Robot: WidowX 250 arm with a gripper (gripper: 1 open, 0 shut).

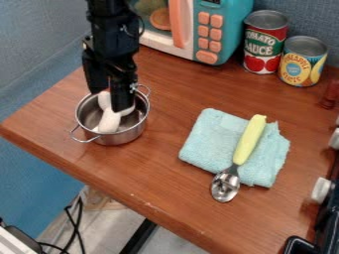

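Observation:
My black gripper (pixel 113 87) is over a steel pot (pixel 111 132) with two handles on the left of the wooden table. A white object (pixel 109 117) is inside the pot, directly under my fingers. I cannot tell whether they hold it. A spoon with a yellow handle (pixel 248 141) lies on a folded light-blue cloth (pixel 209 144) to the right.
A teal toy microwave (pixel 212 15) stands at the back, beside a tomato can (pixel 264 45) and another can (pixel 302 63). Black appliances line the right edge. The table's front middle is clear.

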